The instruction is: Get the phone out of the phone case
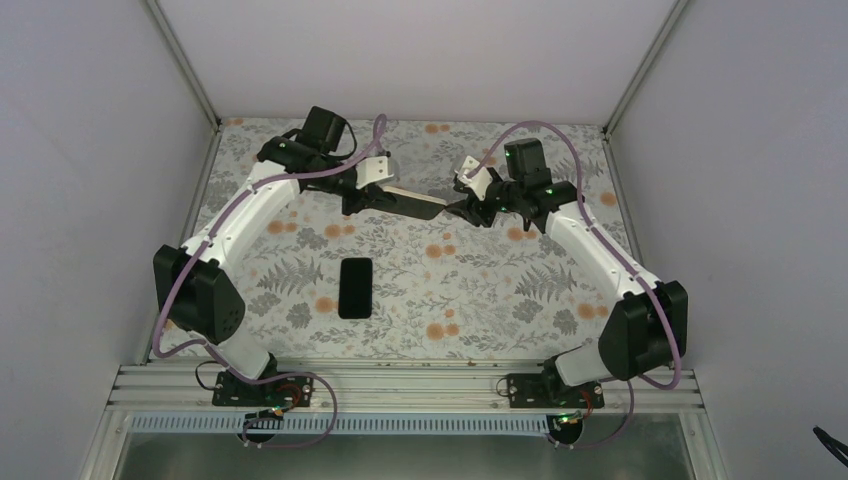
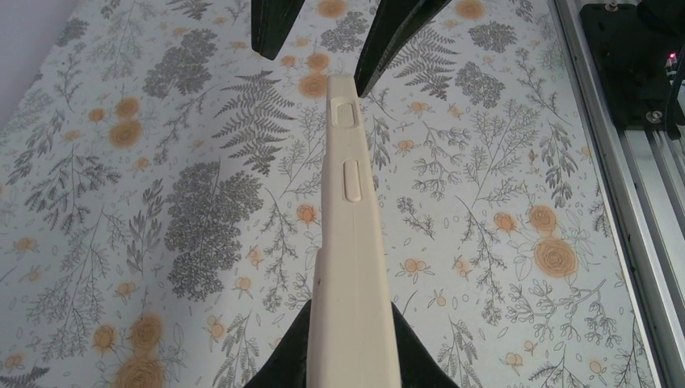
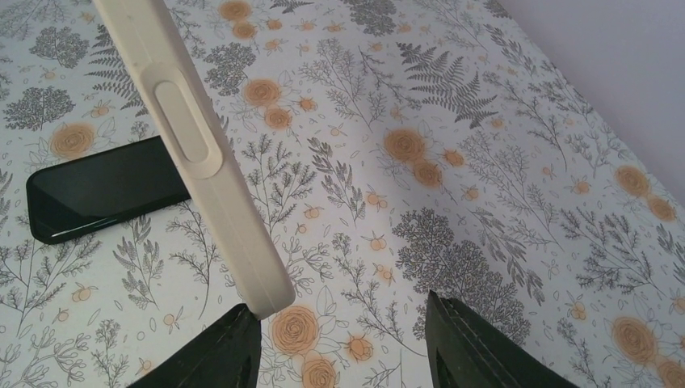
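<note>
The pale phone case is held in the air by my left gripper, which is shut on it; in the left wrist view the case stands edge-on, so whether a phone is inside is hard to tell. My right gripper is open at the far end of the case, whose tip is at its left finger. A black phone-shaped slab lies flat on the mat below, also visible in the right wrist view.
The floral mat is clear apart from the black slab. Walls and metal rails border it at the sides and back.
</note>
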